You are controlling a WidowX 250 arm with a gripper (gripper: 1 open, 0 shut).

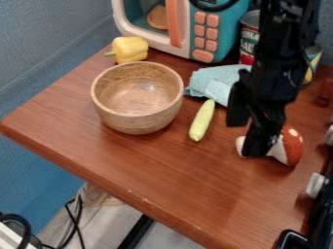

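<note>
My black gripper (255, 136) is down over a toy mushroom (289, 146) with a red spotted cap and white stem, lying at the table's right; its fingers are around or just above the stem, and whether they are shut on it is hard to tell. A wooden bowl (136, 97) sits left of centre, with a pale green corn-shaped toy (202, 121) to its right.
A light blue cloth (213, 81) lies behind the corn. A toy microwave (182, 24), a yellow toy (128, 49) and cans stand at the back. A dark appliance (314, 209) lines the right edge. The table's front (156, 175) is clear.
</note>
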